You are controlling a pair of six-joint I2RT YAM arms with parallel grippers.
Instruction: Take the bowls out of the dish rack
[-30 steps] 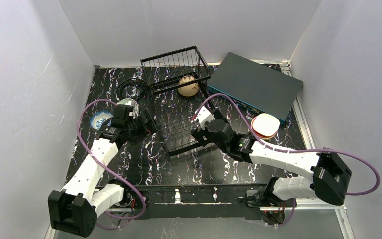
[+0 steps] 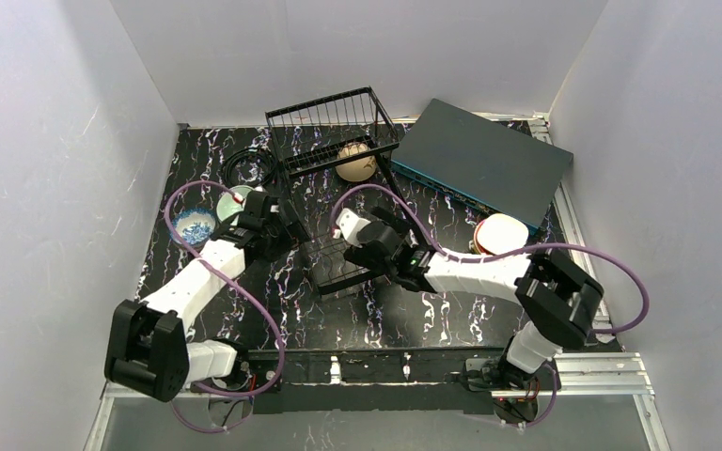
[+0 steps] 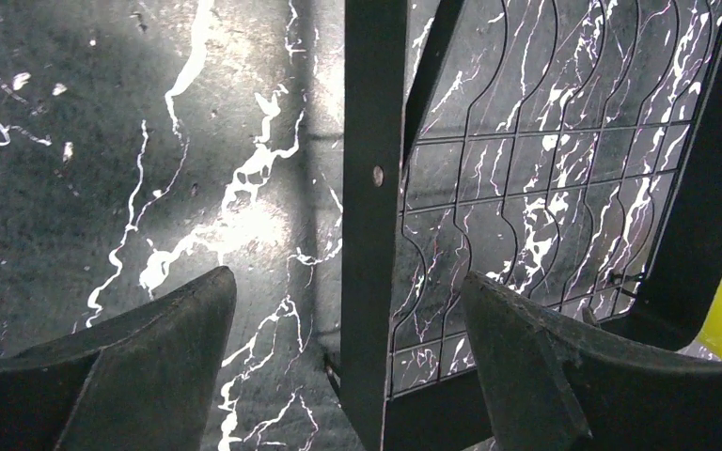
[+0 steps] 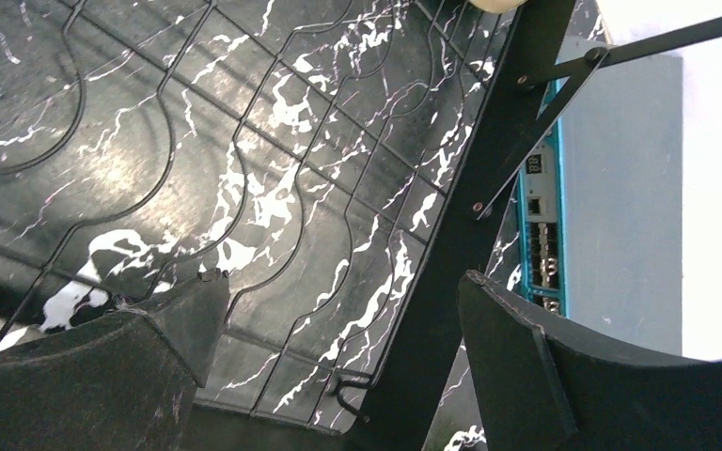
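Observation:
The black wire dish rack (image 2: 342, 274) stands mid-table, its lower wire floor bare in both wrist views. A tan bowl (image 2: 355, 167) shows at the rack's back, partly behind the upper shelf's front bar. Left of the rack are a blue-and-white bowl (image 2: 195, 225) and a pale green bowl (image 2: 229, 206), the green one partly covered by my left arm. My left gripper is open over the rack's left rail, holding nothing. Above the lower wires, my right gripper stands open and empty.
A stack of bowls (image 2: 502, 234), white on top, stands at the right beside a large dark flat box (image 2: 484, 150). A coiled black cable (image 2: 249, 167) lies behind the green bowl. Bare tabletop (image 2: 357, 324) stretches before the rack. A purple hose loops from each arm.
My right gripper has moved left, from the rack's right side to over its lower wires. The left arm has swung somewhat right, its gripper nearing the rack's left rail. The bowls appear unmoved.

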